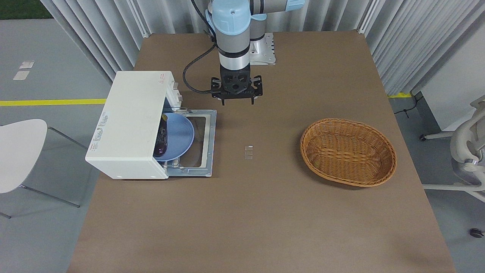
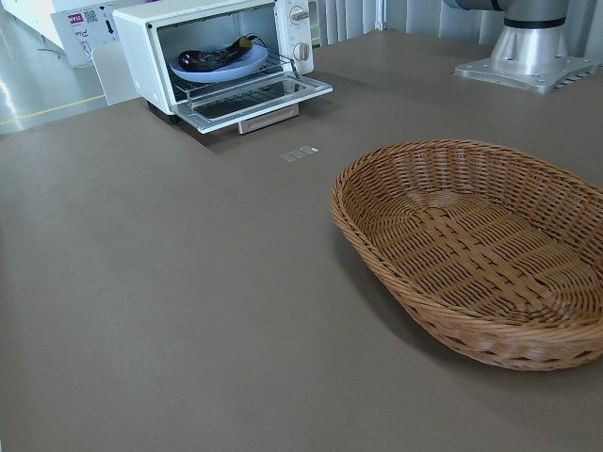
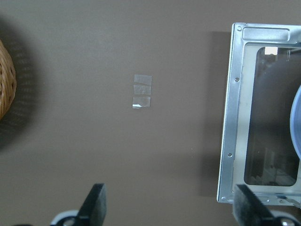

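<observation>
My gripper [image 1: 237, 101] hangs over the back middle of the table, right of the white toaster oven [image 1: 125, 120], open with nothing between its fingers; both fingertips show blurred at the bottom of the wrist view. The oven's glass door [image 3: 226, 132] is folded down flat. On a blue plate [image 1: 180, 132] in the oven's opening lies a dark eggplant [image 2: 203, 60], partly hidden under the oven top in the front view. An empty oval wicker basket [image 1: 348, 150] sits on the right side of the table.
The brown table [image 1: 259, 218] is clear in front and between oven and basket, apart from small tape pieces [image 3: 142, 91]. Chairs stand off both sides, and pleated curtains line the back.
</observation>
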